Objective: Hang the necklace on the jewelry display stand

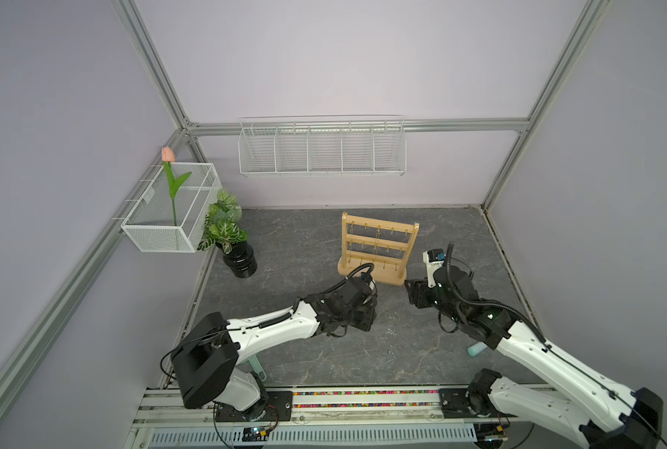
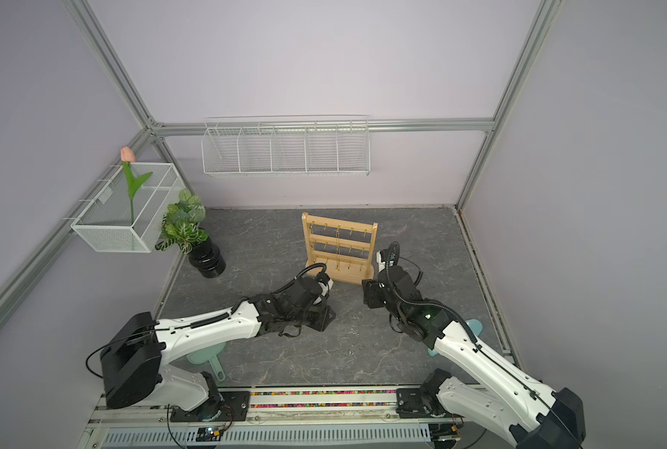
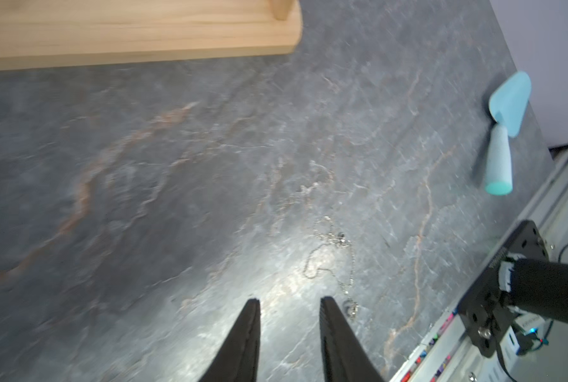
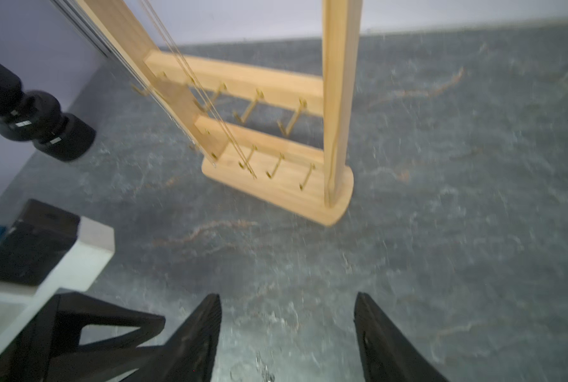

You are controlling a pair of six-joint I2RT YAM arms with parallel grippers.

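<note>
The wooden display stand [image 1: 378,247] stands upright at the back middle, with rows of small hooks. In the right wrist view, thin golden chain strands [image 4: 217,114] hang down across the stand's left part. Another thin chain necklace [image 3: 349,261] lies loosely on the tabletop in front of the stand, barely visible from above. My left gripper is open above the table in front of the stand, with nothing between its fingers. Beside the stand's front right corner, my right gripper has its fingers apart, empty, above bare tabletop.
A potted plant [image 1: 228,232] stands at the left below a white wire basket [image 1: 161,238] with a tulip. At the front right lies a light-blue handled tool [image 3: 499,159]. A green dustpan-like tool [image 2: 213,359] lies beneath the left arm. Table right of the stand is free.
</note>
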